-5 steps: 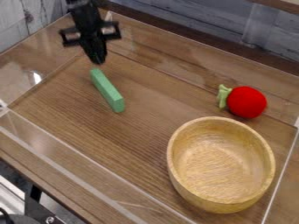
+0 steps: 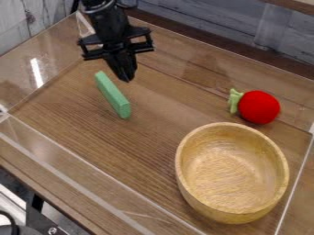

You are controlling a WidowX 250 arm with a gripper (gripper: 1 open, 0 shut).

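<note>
My black gripper (image 2: 116,48) hangs over the upper left of the wooden table, shut, with nothing visible between its fingers. A green elongated block (image 2: 114,95) lies on the table below it, slanting from upper left to lower right, apart from the gripper.
A red tomato-like object (image 2: 259,107) with a green top lies at the right. A large yellow bowl (image 2: 232,174) occupies the lower right. The table (image 2: 73,156) is clear at the lower left and centre.
My gripper has moved down and slightly right in the view, nearer to the green block. The objects on the table have not moved.
</note>
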